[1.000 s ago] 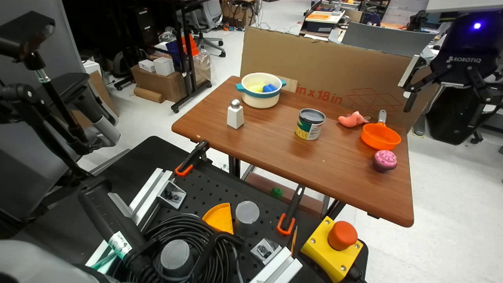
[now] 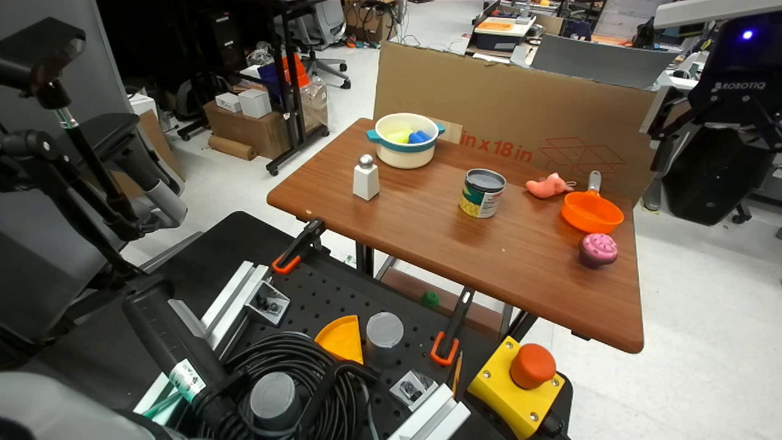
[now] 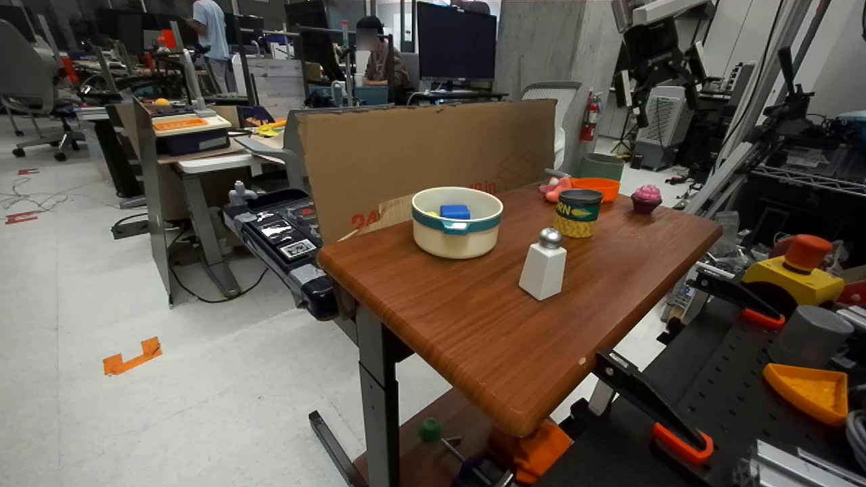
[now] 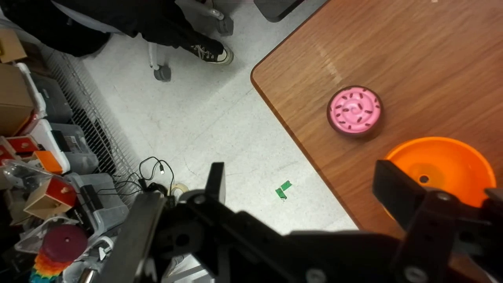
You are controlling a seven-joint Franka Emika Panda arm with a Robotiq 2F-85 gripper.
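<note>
My gripper stands open with nothing between its fingers, high and off the table's right end. In exterior view 1 it shows at the upper right, partly cut off by the frame edge. Pink-topped cupcake (image 2: pixel 598 250) and orange strainer (image 2: pixel 592 212) lie near that end of the table. From the wrist, the cupcake (image 4: pixel 354 110) appears beyond the fingertips, while one finger covers part of the strainer (image 4: pixel 452 165). Left of the strainer are a pinkish toy (image 2: pixel 548 186) and a corn can (image 2: pixel 482 193). A white shaker (image 2: pixel 366 178) stands upright farther left.
A cream pot (image 2: pixel 405 157) with teal handles holds yellow and blue pieces at the table's far left. Cardboard (image 2: pixel 506 110) walls off the back edge. Clamps (image 2: pixel 453 327) grip the front edge. Bare wood (image 2: pixel 432 227) lies along the front.
In exterior view 1 my gripper has shifted a little to the right and slightly upward, and its tilt has changed. Nothing on the table has moved.
</note>
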